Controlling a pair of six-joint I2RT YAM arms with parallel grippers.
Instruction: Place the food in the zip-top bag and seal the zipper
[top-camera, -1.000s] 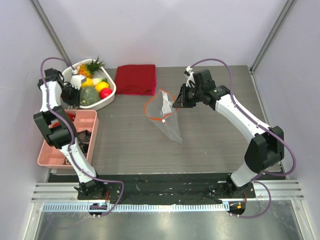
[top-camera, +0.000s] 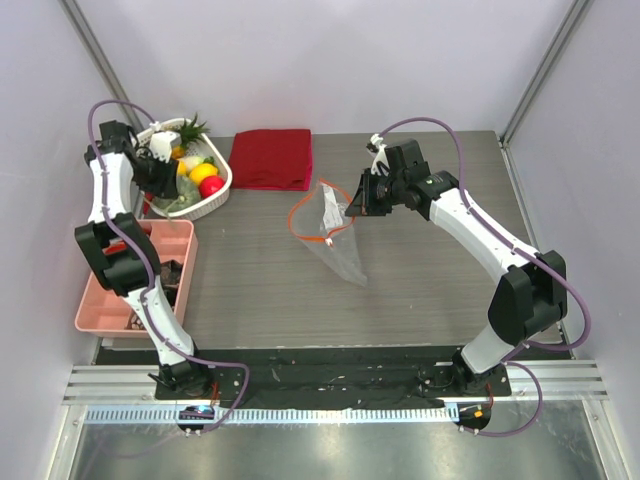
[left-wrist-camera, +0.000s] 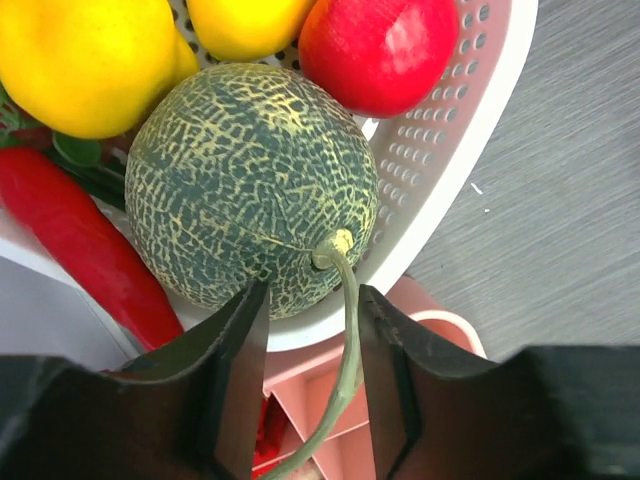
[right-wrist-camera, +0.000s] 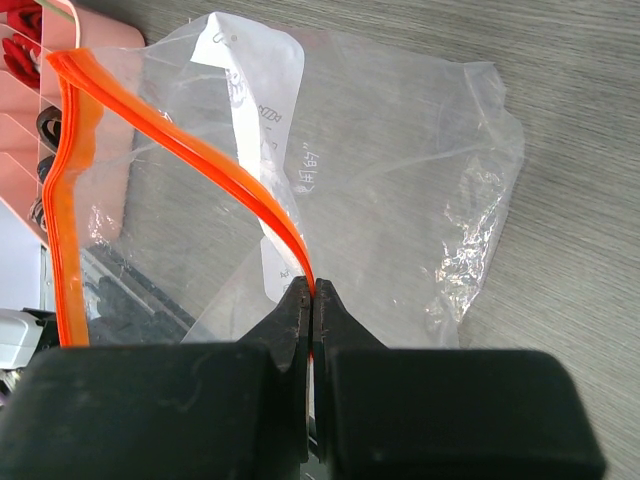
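My left gripper is part open over the white basket (left-wrist-camera: 470, 110), its fingers either side of a melon's stem; whether it touches is unclear. The melon (left-wrist-camera: 245, 175) lies in the basket among a red fruit (left-wrist-camera: 378, 50), yellow fruits (left-wrist-camera: 85, 60) and a red pepper (left-wrist-camera: 85, 240). The clear zip top bag (top-camera: 340, 250), with orange zipper, hangs open from my right gripper, which is shut on the rim of its mouth.
A pink divided bin (top-camera: 185, 310) stands at the left in front of the basket. A red cloth (top-camera: 270, 160) lies at the back. The grey table (top-camera: 260, 290) is mostly clear in the middle.
My left gripper has shifted rightward over the basket, onto the melon's stem side. The right arm and bag have not moved.
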